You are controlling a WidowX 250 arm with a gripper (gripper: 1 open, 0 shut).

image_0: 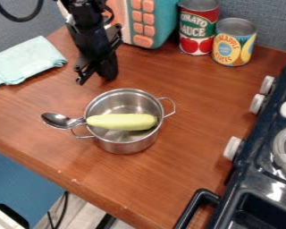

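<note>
My black gripper (96,64) hangs at the top left over the wooden table, behind the pot and apart from it; whether its fingers are open or shut I cannot make out. A steel pot (121,143) with two handles stands mid-table, with a yellow corn-like object (121,122) lying in it. A metal spoon (56,119) is at the pot's left side, its bowl outside the pot.
A teal cloth (24,63) lies at the left. Two cans, a tomato sauce can (198,31) and a yellow one (234,46), stand behind at the right. A black stove (259,192) borders the right. The table's right middle is clear.
</note>
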